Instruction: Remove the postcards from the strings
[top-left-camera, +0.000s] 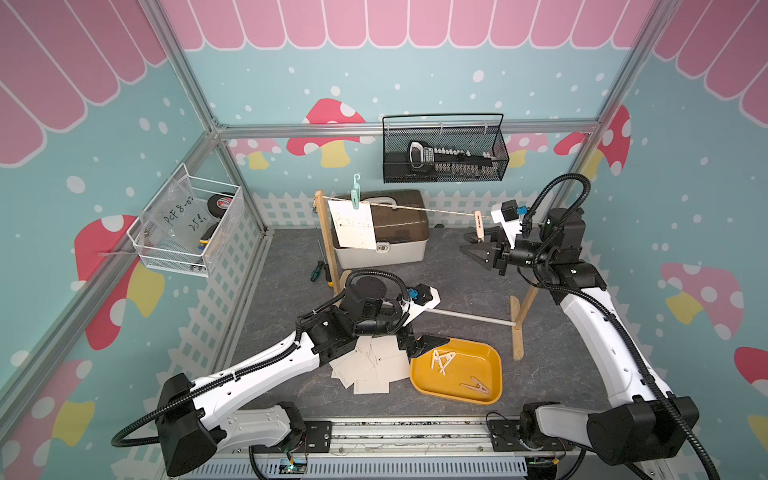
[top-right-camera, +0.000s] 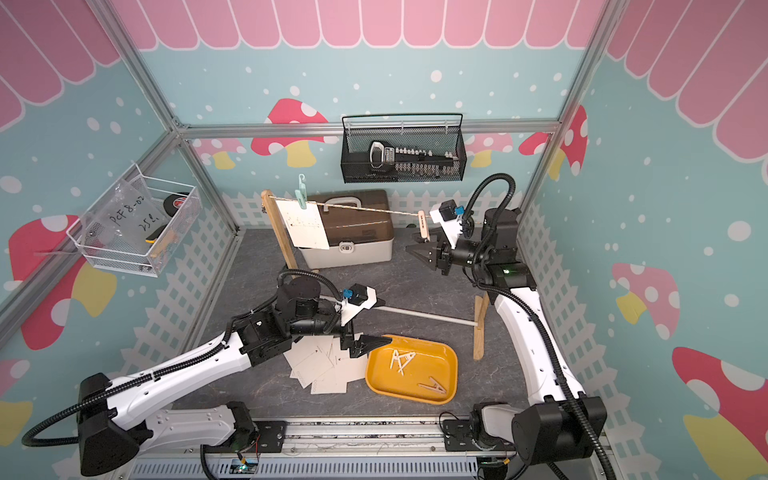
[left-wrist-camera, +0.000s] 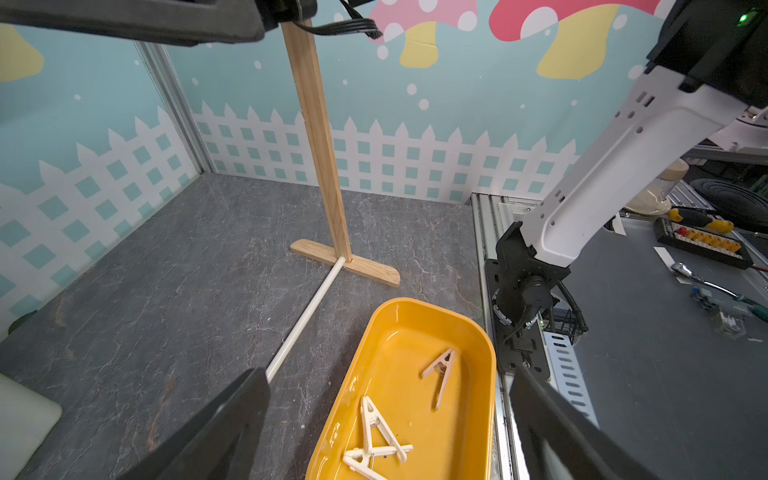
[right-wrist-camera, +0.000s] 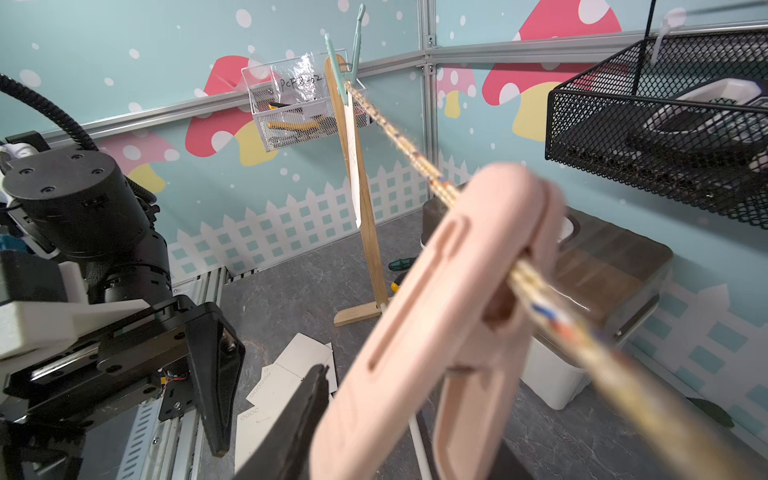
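One postcard (top-left-camera: 351, 224) hangs on the string (top-left-camera: 424, 209) near the left post, under a mint-green clothespin (top-left-camera: 356, 193). Toward the right end, a pink clothespin (right-wrist-camera: 448, 320) straddles the string with no card in it. My right gripper (top-left-camera: 466, 244) is open around that pin's lower legs; one dark finger (right-wrist-camera: 308, 424) shows on their left, and the leg ends are cut off by the frame. Over the tray's edge my left gripper stands open and empty. Several removed postcards (top-left-camera: 371, 364) lie overlapping on the table beneath the left arm.
The yellow tray (top-left-camera: 496, 372) holds white pins (top-left-camera: 442, 361) and a pink pin (top-left-camera: 477, 385). A brown-lidded box (top-left-camera: 404, 232) stands behind the string. The black wire basket (top-left-camera: 445, 164) hangs above. A wooden post base (left-wrist-camera: 344, 262) stands beyond the tray.
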